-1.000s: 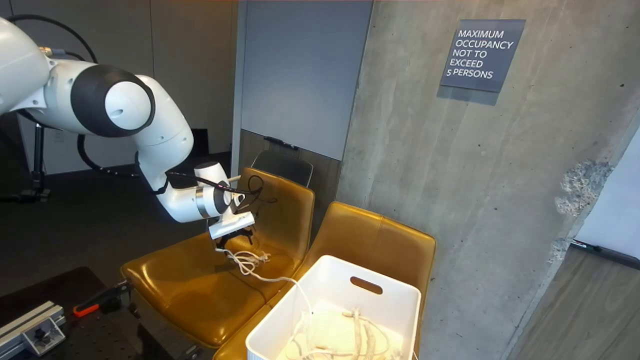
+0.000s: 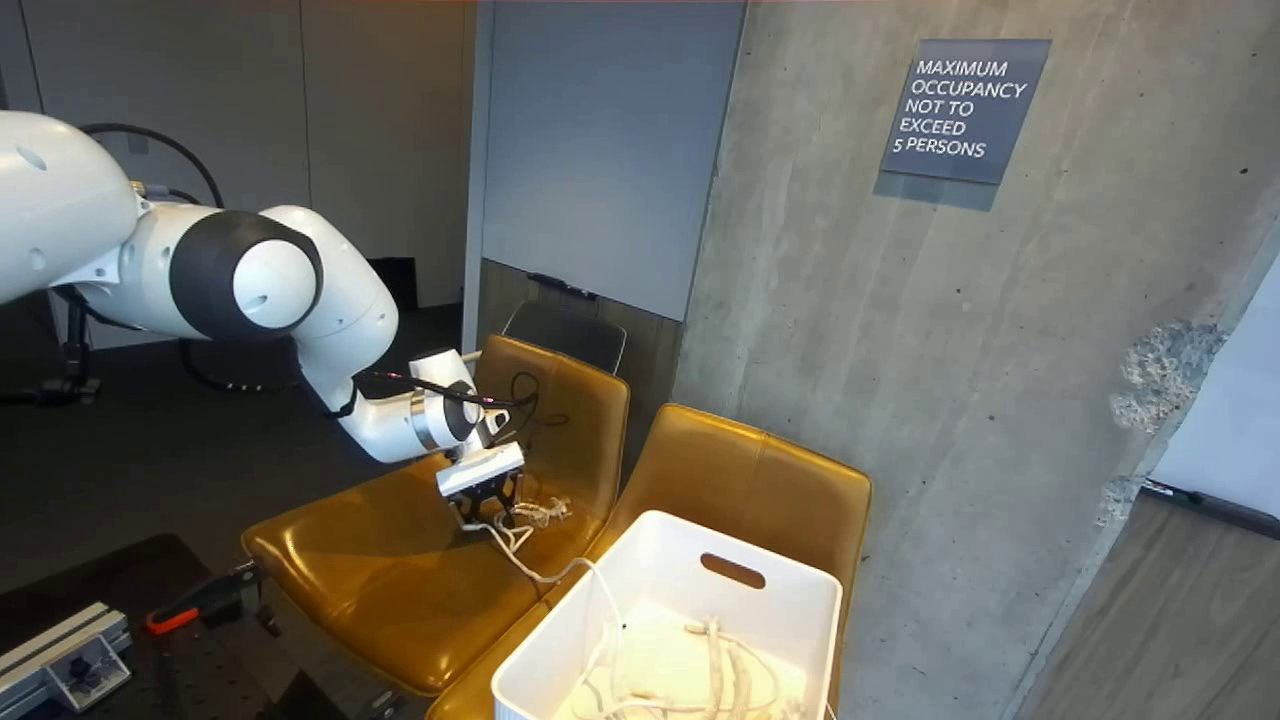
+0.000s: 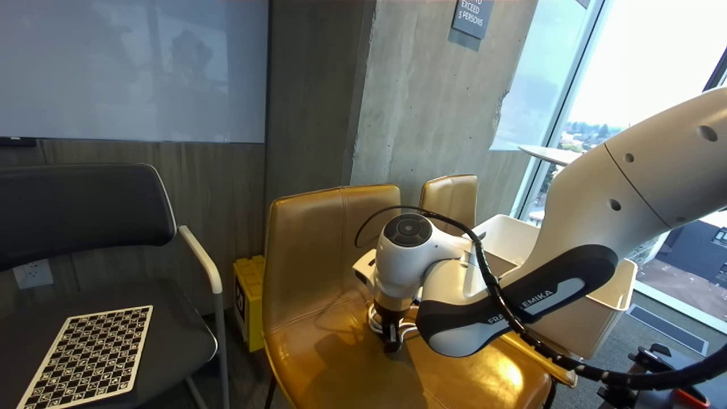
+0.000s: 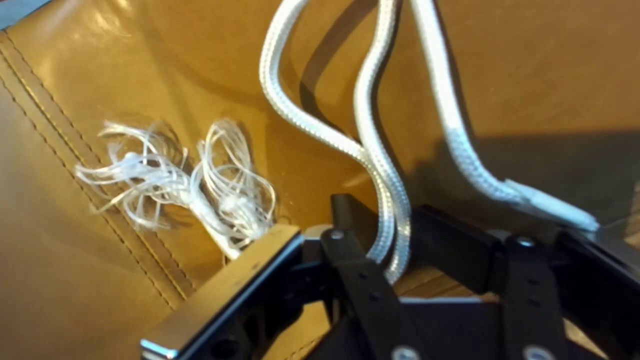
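A white braided rope (image 2: 516, 554) lies on the left tan chair's seat and runs over into a white bin (image 2: 768, 588). In the wrist view, two strands of the rope (image 4: 378, 129) pass into the space between my fingers, with a gap still showing between the fingers. My gripper is part open, low over the seat. A frayed rope end (image 4: 237, 192) lies left of the left finger, while a taped end (image 4: 549, 204) reaches behind the right finger. From the second exterior side, the gripper (image 3: 392, 334) largely hides the rope.
More rope (image 2: 717, 672) lies in the bin, which stands on the right tan chair (image 2: 768, 468). The left chair's backrest (image 2: 564, 408) rises close behind the gripper. Its front seat area is clear. A black chair (image 3: 75, 218) holds a patterned board (image 3: 88, 358).
My arm has moved down and to the right, bringing the gripper lower over the chair seat. The rope near it has shifted, and its run toward the bin bends differently.
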